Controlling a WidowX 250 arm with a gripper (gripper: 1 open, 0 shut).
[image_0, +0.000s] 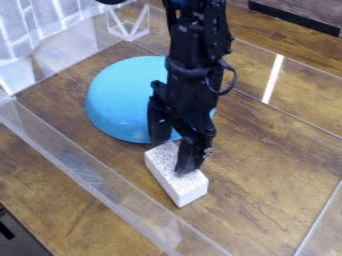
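Observation:
My black gripper (179, 140) hangs from above at the centre, fingers open and lowered over a white speckled block (183, 185) lying on the wooden surface. Its fingertips are around the block's upper end; whether they touch it is hard to tell. Behind the gripper sits a blue round object (114, 100), partly hidden by the arm.
The wooden surface (274, 160) is clear to the right. A clear transparent edge (80, 160) runs diagonally along the lower left, and a pale curtain-like area (40, 35) is at the top left.

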